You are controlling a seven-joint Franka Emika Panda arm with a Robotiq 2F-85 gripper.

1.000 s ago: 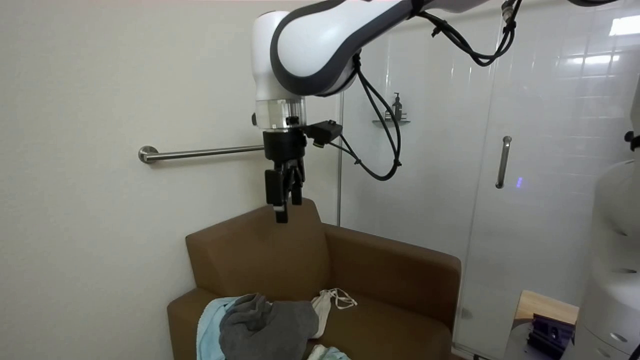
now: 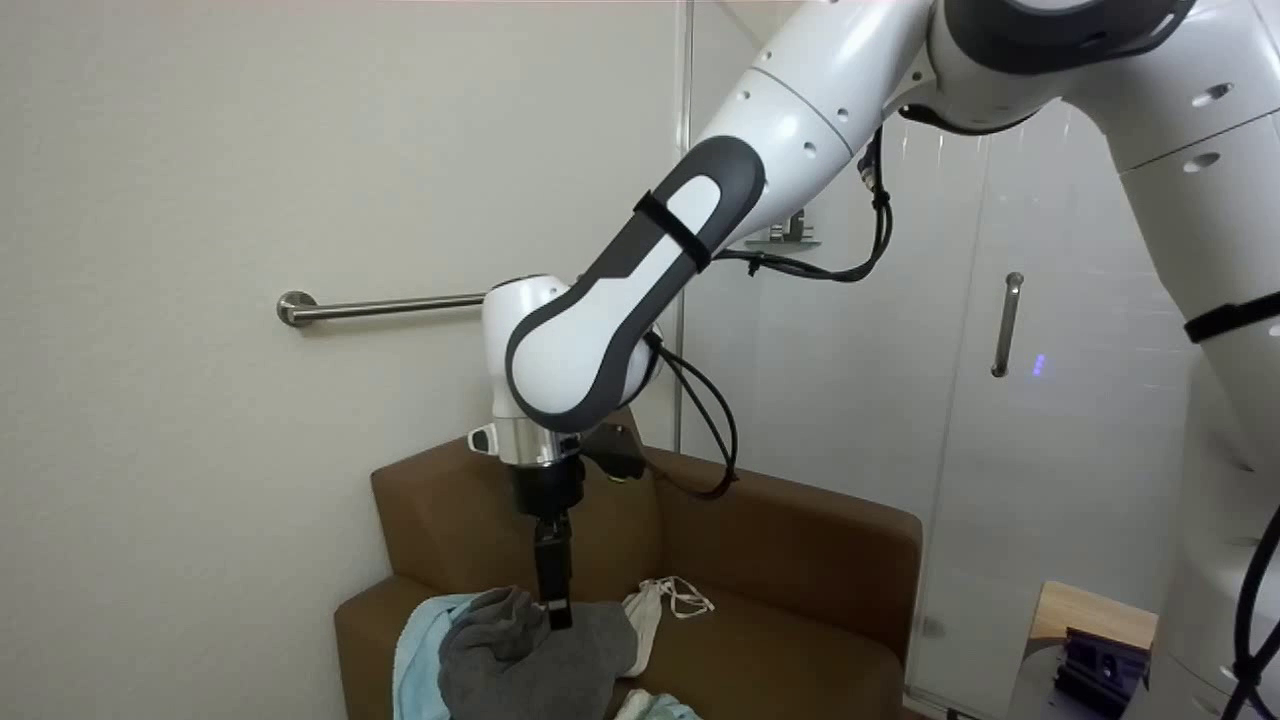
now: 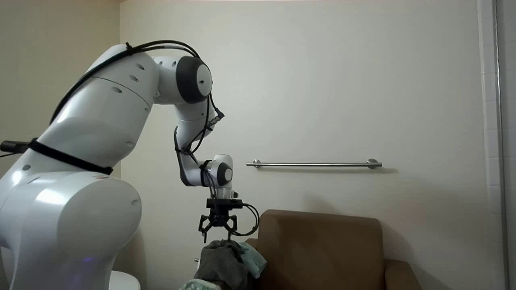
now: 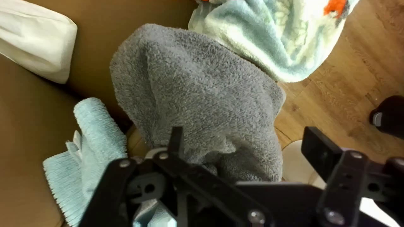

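Observation:
A dark grey towel [image 2: 540, 666] lies bunched over the near left part of a brown couch. It fills the middle of the wrist view, where this grey towel [image 4: 200, 87] shows a fold between and beyond my fingers. My gripper [image 3: 217, 241] points straight down just above the towel, open. In the wrist view the two fingertips of the gripper stand wide apart with nothing held between them. One finger is over the towel's edge, the other over the pale thing beside it. A light blue towel [image 4: 100, 143] lies next to the grey one.
A patterned pale towel [image 4: 261, 37] lies against the grey towel's near side. A white cloth bag [image 2: 645, 624] with strings rests on the couch seat [image 2: 768, 654]. The couch back [image 3: 319, 246] rises behind; a metal bar [image 3: 314, 164] is fixed on the wall.
The arm has come down a long way, bringing my gripper from above the couch back to just over the grey towel. The cloths look unmoved.

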